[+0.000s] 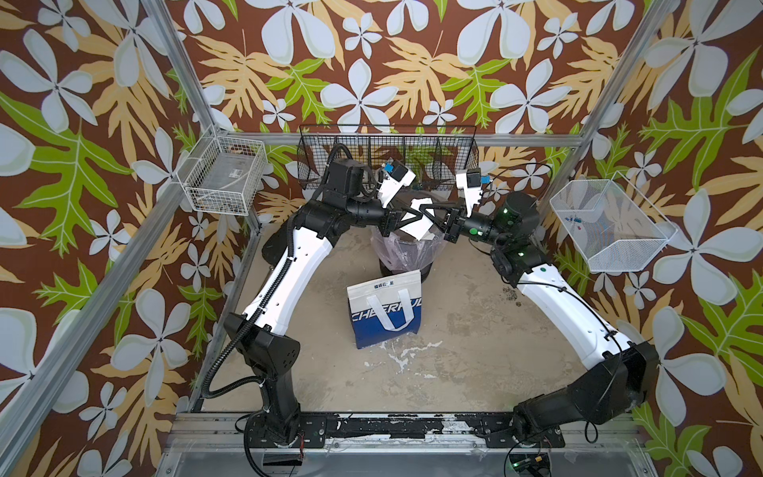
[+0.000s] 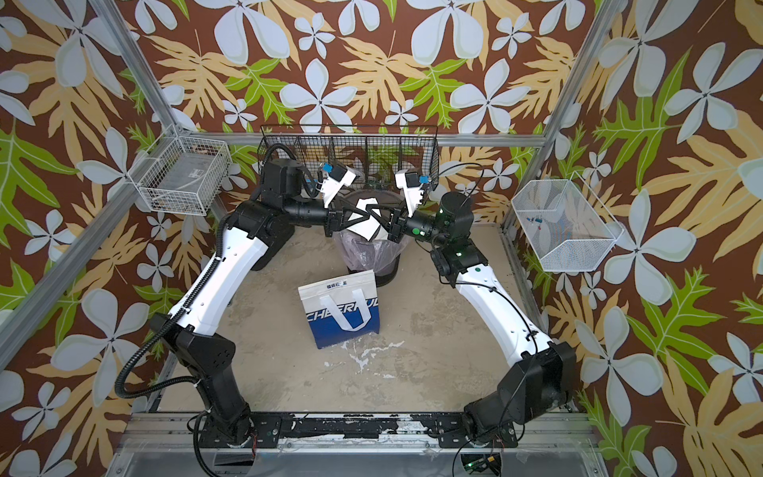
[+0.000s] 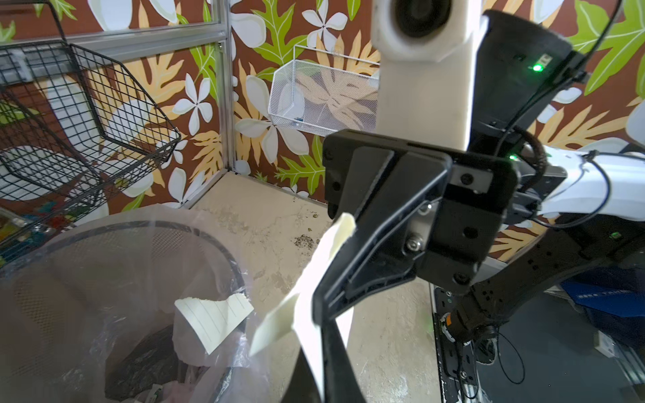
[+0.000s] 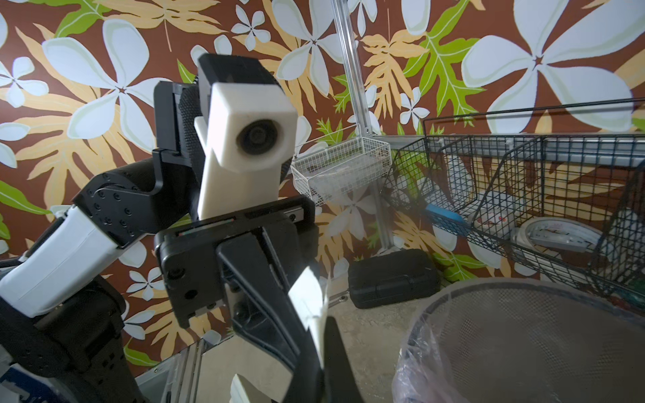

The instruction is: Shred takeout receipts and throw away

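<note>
A white receipt paper [image 1: 416,228] is stretched between my two grippers, above the lined trash bin [image 1: 407,256]. In the left wrist view the creased paper [image 3: 305,305] runs into the fingertips of my left gripper, which is shut on it. From the other side my right gripper is shut on the same paper [image 4: 309,299], its tips close to the left ones. A torn lined piece [image 3: 213,321] rests on the plastic liner inside the bin.
A blue and white bag [image 1: 386,308] stands in front of the bin. Behind hangs a black wire basket [image 1: 381,159]; a white wire basket [image 1: 226,173] is at left, a white mesh basket [image 1: 612,218] at right. A black case [image 4: 393,276] lies on the left floor.
</note>
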